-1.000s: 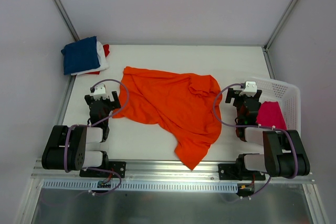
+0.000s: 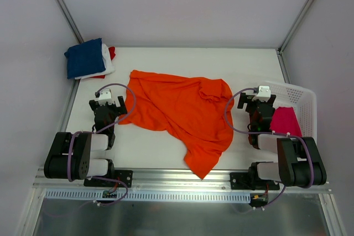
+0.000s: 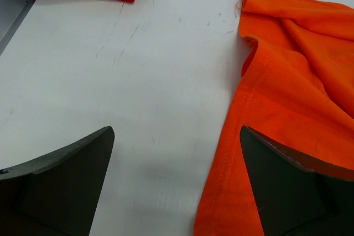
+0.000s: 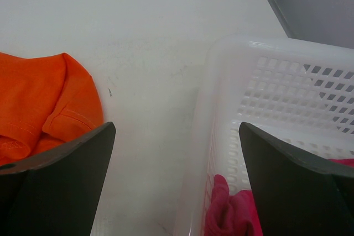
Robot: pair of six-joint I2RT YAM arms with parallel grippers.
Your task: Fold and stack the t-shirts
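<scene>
An orange t-shirt (image 2: 182,106) lies crumpled and spread over the middle of the table, one corner reaching past the front edge. Folded shirts form a stack at the back left: a blue one (image 2: 85,60) on top, a white one (image 2: 108,62) under it, a red one (image 2: 112,52) at the bottom. My left gripper (image 2: 108,103) is open above the left of the table, nothing between its fingers; the orange cloth (image 3: 287,98) shows beyond its right finger. Open and empty, my right gripper (image 2: 256,101) hangs by the basket's left wall.
A white perforated basket (image 2: 304,103) stands at the right with pinkish-red cloth (image 2: 286,121) inside. Its left wall (image 4: 202,131) rises beneath the right gripper. The table (image 2: 193,59) is otherwise bare along the back and at the front left.
</scene>
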